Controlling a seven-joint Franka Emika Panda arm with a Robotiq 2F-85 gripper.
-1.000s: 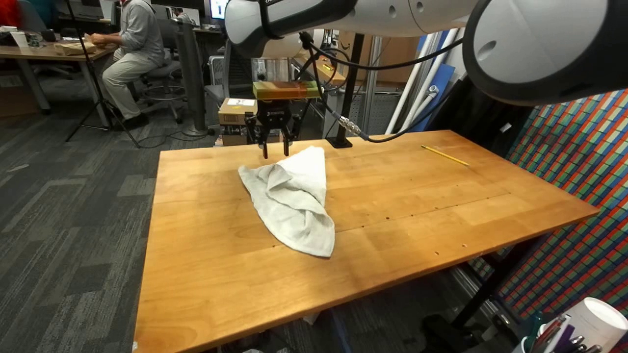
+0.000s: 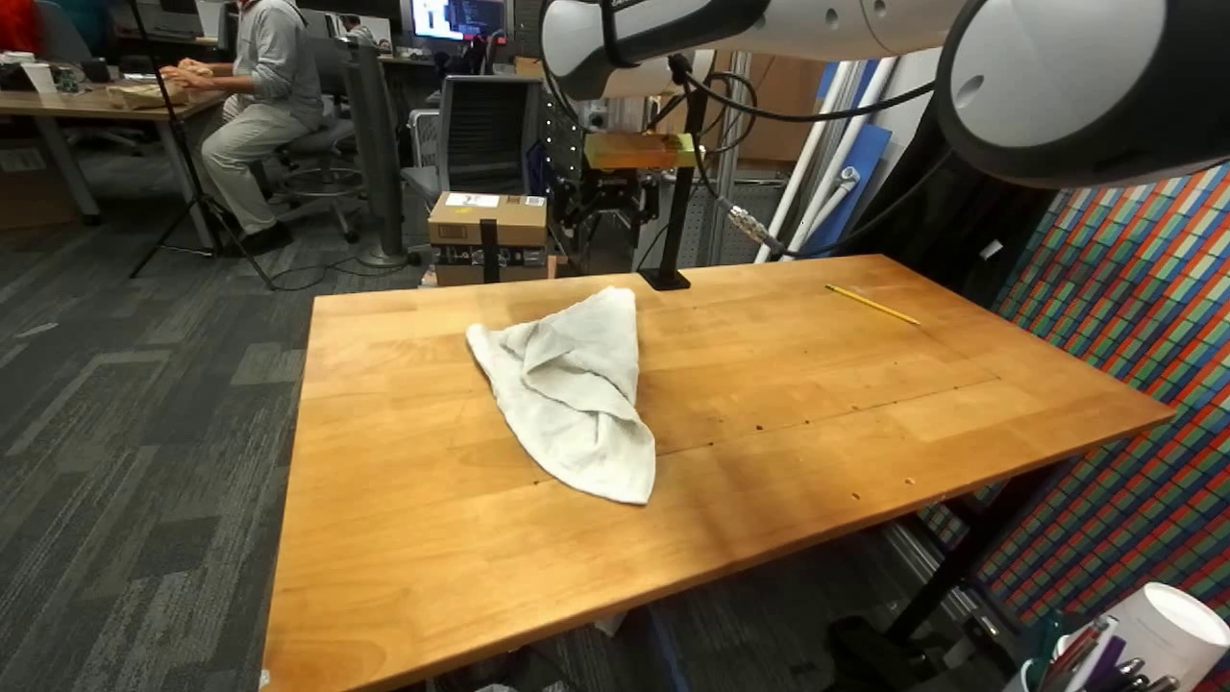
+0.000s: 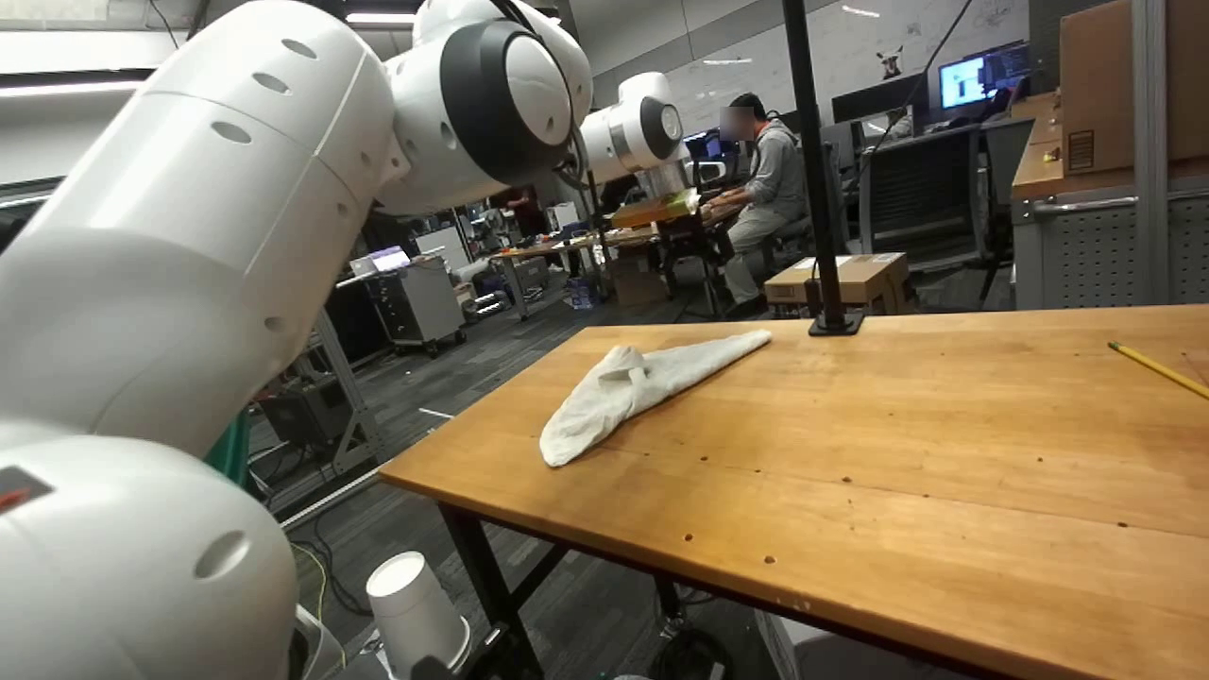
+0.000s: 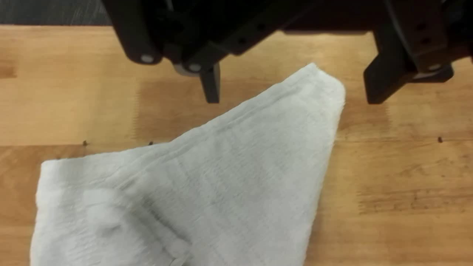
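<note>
A white cloth lies crumpled and partly folded over itself on the wooden table, left of its middle in exterior view 1. In exterior view 2 the same cloth looks low, with a small raised fold. Above its far end hangs my gripper, clear of the table. From the wrist, the open gripper has its two fingers wide apart, with a corner of the cloth below the gap. Nothing is held.
A yellow pencil lies at the table's far right. At the back edge stands a black post, close to the gripper. Much of the wooden table is bare. Cardboard boxes sit behind it.
My arm and gripper have moved to the right and somewhat up in exterior view 1. The cloth and pencil lie where they were.
</note>
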